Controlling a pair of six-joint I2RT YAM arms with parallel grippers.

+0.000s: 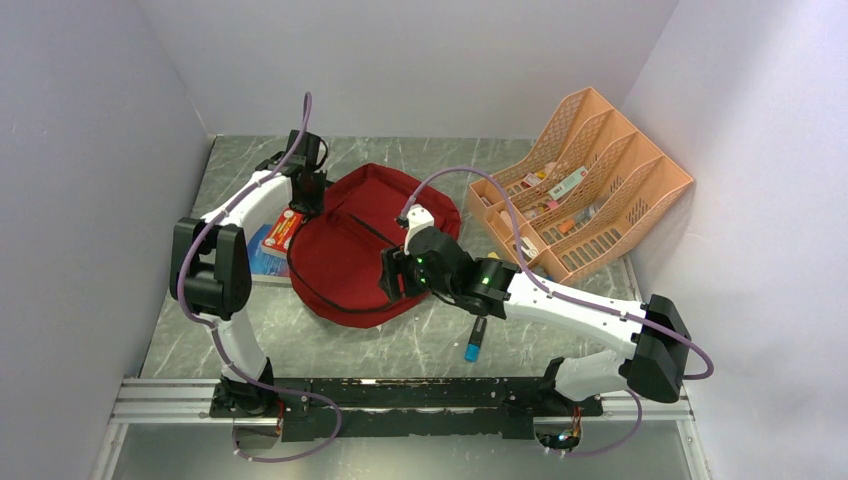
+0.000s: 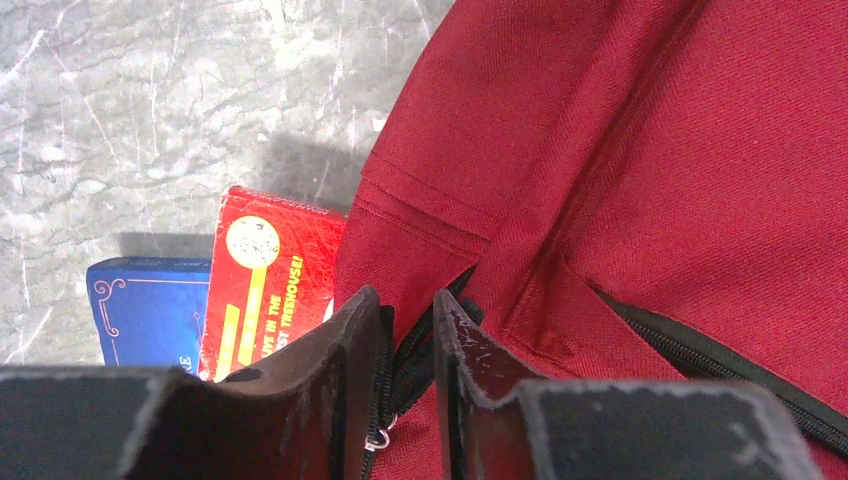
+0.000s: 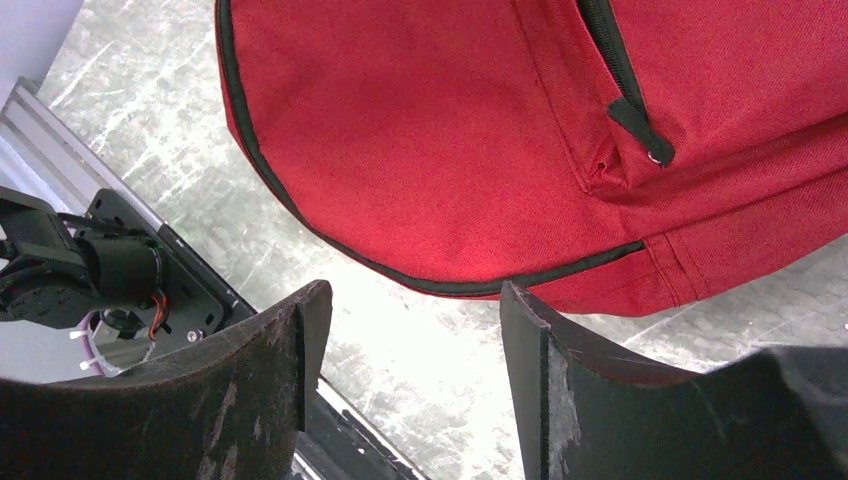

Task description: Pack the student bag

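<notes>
The red bag lies flat in the middle of the table, its black zipper running along the edge. My left gripper is over the bag's left far edge, its fingers part open. A black zipper pull with a metal ring shows between and below the fingertips; whether they touch it I cannot tell. Over the near right part of the bag my right gripper stands open and empty. A red book lies beside the bag's left edge, with a blue book next to it in the left wrist view.
A peach organiser with several small stationery items stands at the right back. A black and blue marker lies in front of my right arm. Bare table shows at the front, and grey walls close in the sides and back.
</notes>
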